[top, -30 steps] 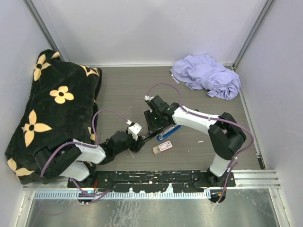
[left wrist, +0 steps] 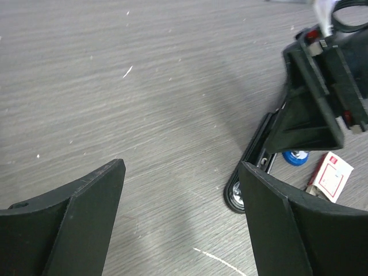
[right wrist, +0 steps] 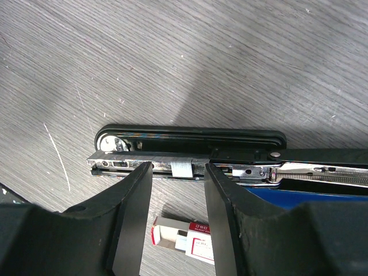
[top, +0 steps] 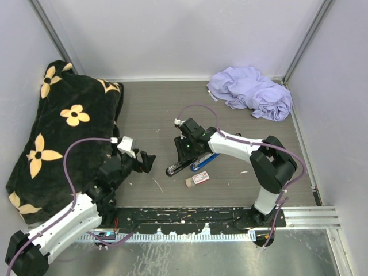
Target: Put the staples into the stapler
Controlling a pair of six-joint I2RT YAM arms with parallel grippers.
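Observation:
The black stapler [right wrist: 190, 138] lies opened on the table, with a silver staple strip [right wrist: 181, 169] in its metal channel. My right gripper is over that channel, fingers apart either side of the strip; whether it grips anything is not clear. My left gripper stands open and empty, left of the stapler in the top view, over bare table. A staple box [top: 198, 179] lies in front of the stapler, its end open in the right wrist view.
A blue object [top: 203, 161] lies beside the stapler. A dark flowered blanket [top: 69, 138] fills the left side; a lilac cloth [top: 253, 92] is at the back right. The middle-back table is clear.
My left gripper has moved away from the stapler's end toward the left, and its arm has drawn back. The right arm looks almost unchanged.

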